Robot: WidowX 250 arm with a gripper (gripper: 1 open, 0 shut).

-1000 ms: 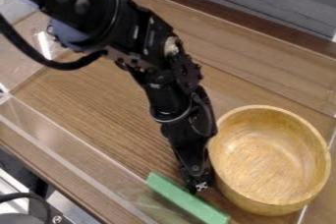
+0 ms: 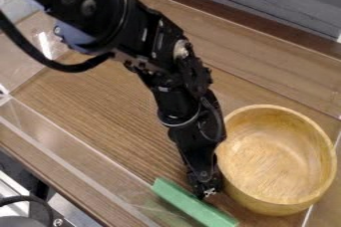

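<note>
The black gripper (image 2: 200,183) reaches down from the upper left, its fingertips just beside the left side of a round wooden bowl (image 2: 277,161) and by a flat green bar (image 2: 186,203) in the foreground. The fingers are dark and overlap, so whether anything is between them is hard to see. The green bar lies slanted at the bottom of the view, partly behind the fingertips.
The brown wooden surface (image 2: 94,107) is mostly clear on the left and behind the arm. A pale plank wall runs along the back. Clear edging and dark cables are at the lower left.
The gripper has shifted very slightly to the right near the bowl. The bowl and green bar have shifted slightly to the right.
</note>
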